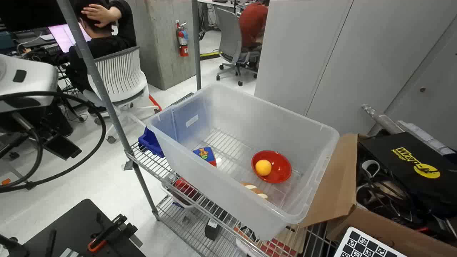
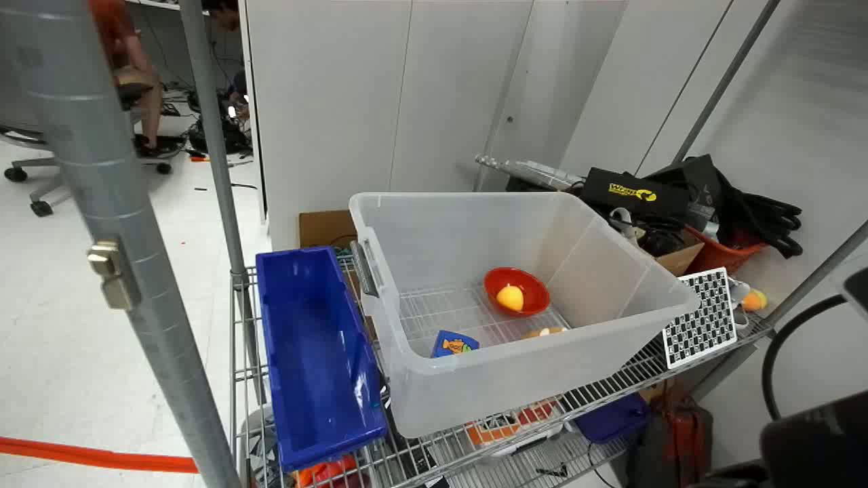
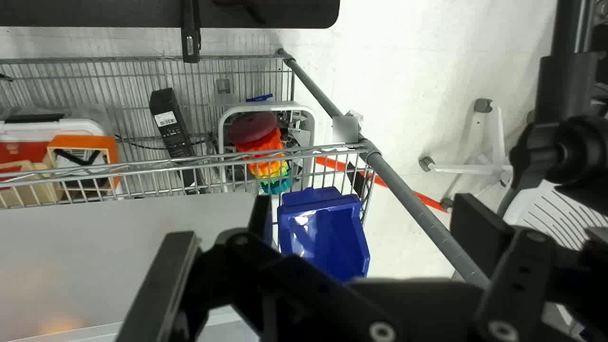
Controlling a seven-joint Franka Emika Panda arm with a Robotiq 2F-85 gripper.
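Note:
My gripper is open in the wrist view, its two dark fingers wide apart with nothing between them. Farther below, a blue bin (image 3: 327, 236) shows through the gap; it looks empty in exterior view 2, beside a large clear tub (image 2: 521, 378). Inside the tub, a red bowl (image 1: 280, 165) holds a yellow-orange ball (image 1: 263, 167). A blue packet (image 2: 452, 343) with an orange picture lies on the tub's floor. Near the front wall is a brown-and-white item (image 1: 255, 191), partly hidden. From the wrist, the tub's cloudy wall (image 3: 114, 251) hides its contents.
A wire shelf (image 2: 521, 446) carries both containers. Grey posts (image 1: 96, 81) rise at its corners. Right of the tub stand a cardboard box (image 1: 330, 180) of cables and a checkered board (image 2: 701, 317). Several items, including a rainbow-coloured toy (image 3: 268, 156), sit on the lower shelf.

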